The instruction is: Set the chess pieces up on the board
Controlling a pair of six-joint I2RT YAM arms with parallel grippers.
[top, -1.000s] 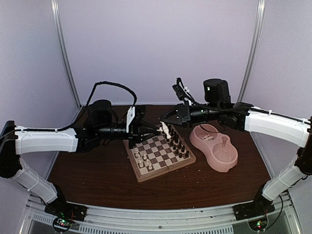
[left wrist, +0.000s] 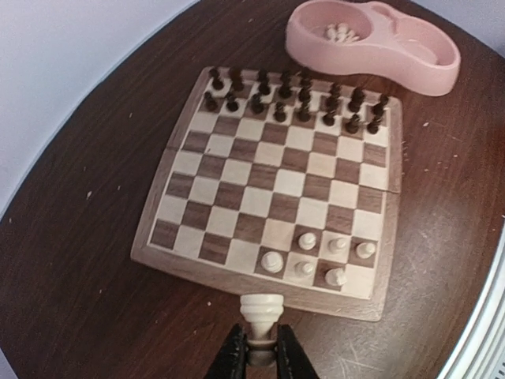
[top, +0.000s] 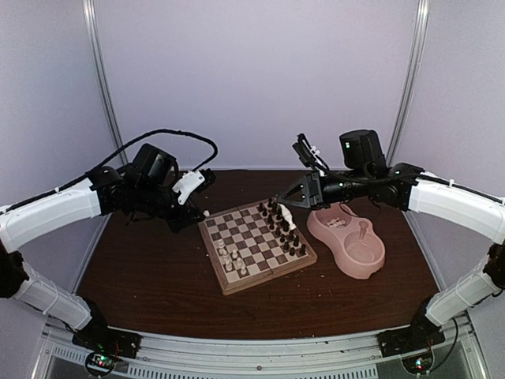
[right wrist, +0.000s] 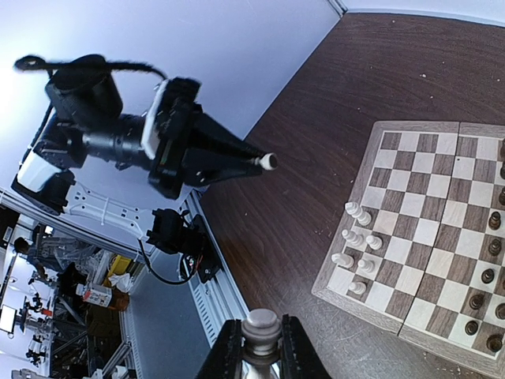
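In the left wrist view my left gripper is shut on a small white piece (left wrist: 261,306), above the table near the board's white side. My right gripper is shut on another white piece (right wrist: 261,324); from above, that piece (top: 286,215) hangs tilted over the dark side. On the chessboard (left wrist: 213,272), several white pieces (left wrist: 306,241) stand grouped at one corner. Two rows of dark pieces (left wrist: 280,113) stand along the opposite edge. Most squares along the rest of the white side are bare.
A pink two-bowl container (top: 371,264) stands right of the board, with several white pieces (top: 336,223) in one bowl. Bare dark table (top: 158,276) lies left and in front of the board.
The left gripper was close beside the right one; it has drawn away left with its white piece and now points downward over the table, left of the board. The right arm has shifted slightly right.
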